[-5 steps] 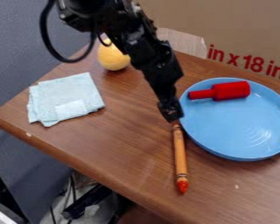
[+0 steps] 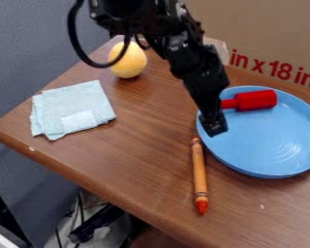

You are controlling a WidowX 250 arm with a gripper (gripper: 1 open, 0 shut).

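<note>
My black gripper (image 2: 212, 121) hangs low over the left rim of a blue plate (image 2: 267, 145), just beside a red cylindrical object with a handle (image 2: 259, 99) that lies on the plate. Whether the gripper is open or shut is unclear from this view. An orange crayon (image 2: 200, 174) with a red tip lies on the wooden table just left of the plate, below the gripper.
A folded light blue cloth (image 2: 70, 108) lies at the table's left. A yellow round object (image 2: 127, 60) sits behind it, partly behind my arm. A cardboard box (image 2: 267, 39) stands at the back. The table's near left edge (image 2: 93, 189) borders a drop.
My gripper has moved right, from above the crayon's upper end and the plate's left edge to over the plate beside the red object. The objects on the table look unchanged.
</note>
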